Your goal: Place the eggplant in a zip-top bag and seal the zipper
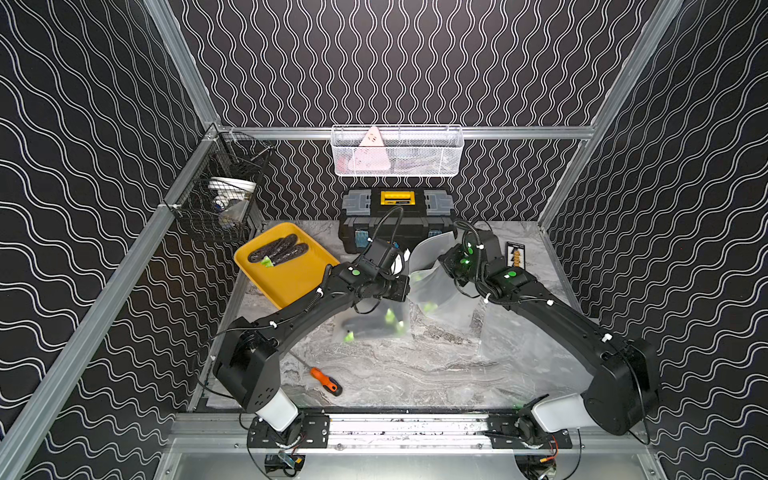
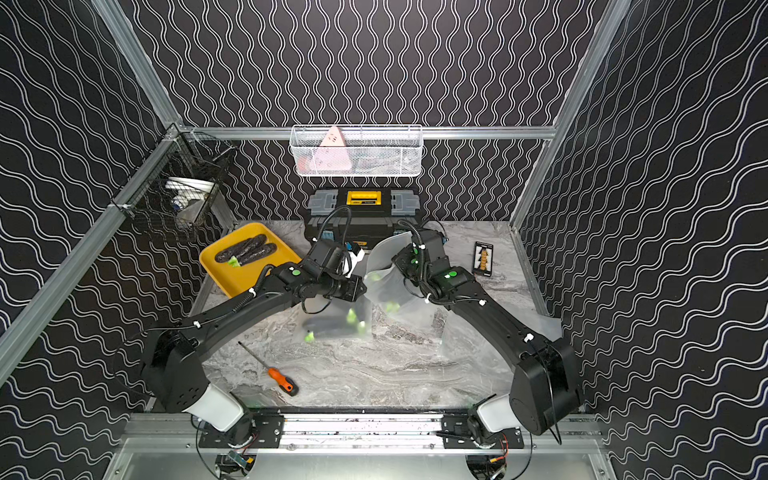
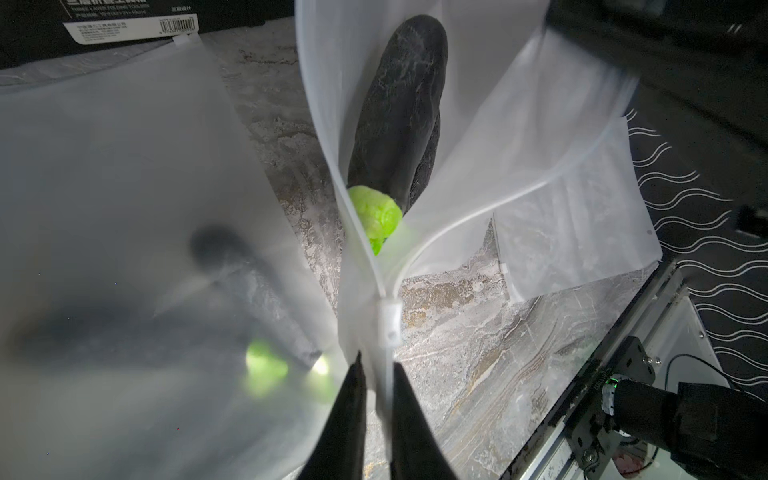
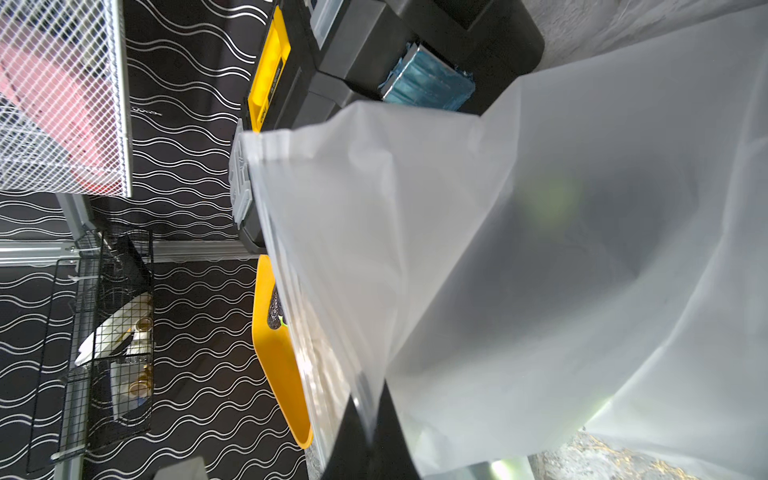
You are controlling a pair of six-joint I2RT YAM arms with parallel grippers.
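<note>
A frosted zip top bag (image 3: 328, 120) stands open-mouthed between the grippers, with a dark eggplant (image 3: 396, 96) with green stem inside, seen from the left wrist view. My left gripper is at the bag's top edge by a white slider (image 3: 389, 320), with plastic between its fingers; whether they clamp it I cannot tell. My right gripper is shut on the top edge of the bag (image 4: 368, 200) at its other side. Another filled bag (image 3: 144, 240) lies to the left, eggplants showing through.
A yellow tray (image 1: 280, 284) with eggplants is at left, a black toolbox (image 1: 360, 208) behind. A screwdriver (image 1: 324, 380) lies at front left. An empty-looking bag (image 3: 568, 224) lies to the right. The front middle of the table is clear.
</note>
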